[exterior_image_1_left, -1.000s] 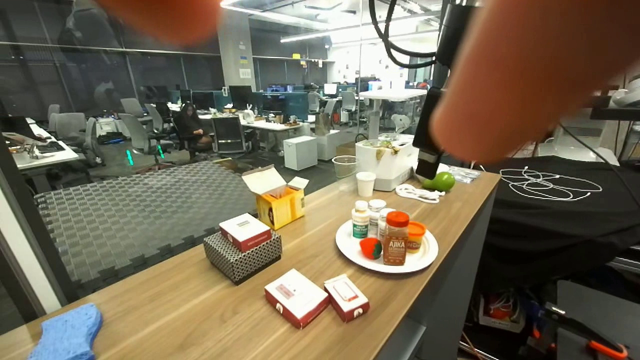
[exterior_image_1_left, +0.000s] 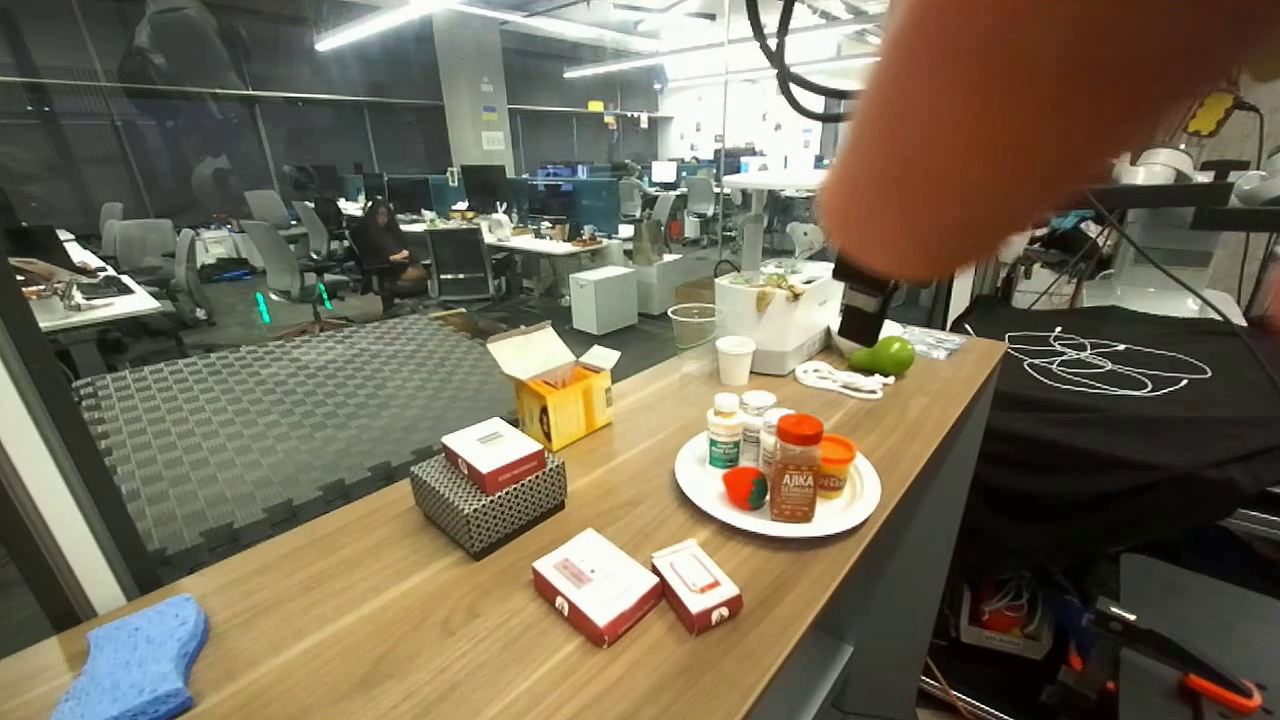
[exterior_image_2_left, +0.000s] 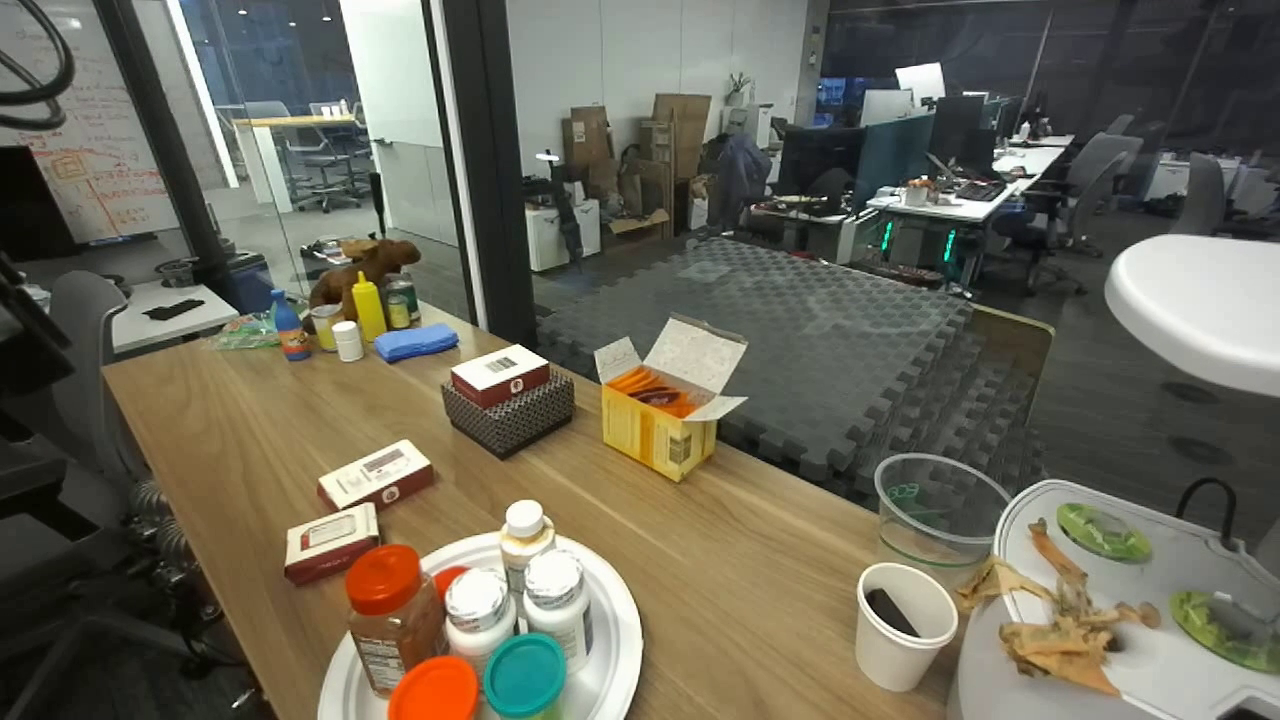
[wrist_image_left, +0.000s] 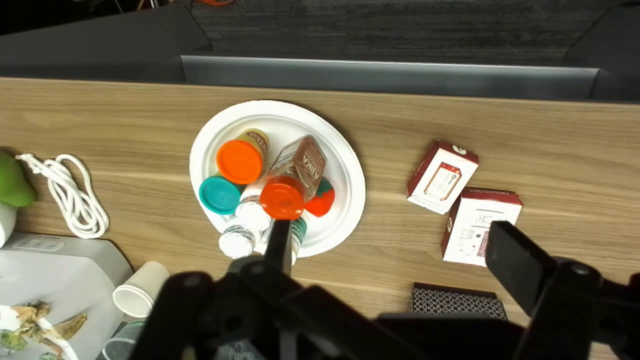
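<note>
My gripper is open above the wooden counter (wrist_image_left: 378, 270), its fingers (wrist_image_left: 520, 264) wide apart with counter and boxes showing between them. In the wrist view, the left fingertip overlaps the edge of a white plate (wrist_image_left: 345, 180). The plate carries an orange-capped AJIKA jar (exterior_image_1_left: 795, 480), an orange-lidded tub (wrist_image_left: 240, 161), a teal-lidded container (wrist_image_left: 219, 195), several white-topped bottles and a red strawberry-like piece (wrist_image_left: 321, 199). Two red-and-white boxes (wrist_image_left: 442, 177) lie left of the plate. Another such box (exterior_image_2_left: 500, 374) rests on a black patterned box (exterior_image_2_left: 516, 414).
An open yellow box (exterior_image_2_left: 660, 432) stands near the far edge. A blue sponge (exterior_image_1_left: 134, 660), white cable (wrist_image_left: 75, 195), green pear-like object (exterior_image_1_left: 884, 356), paper cup (exterior_image_2_left: 902, 624) and white planter-like unit (exterior_image_1_left: 774, 318) occupy other spots. Bare counter lies around the boxes.
One blurred orange-brown shape has left the upper left of exterior view 1; the right one has shifted and hides more of the arm. Counter objects appear unmoved.
</note>
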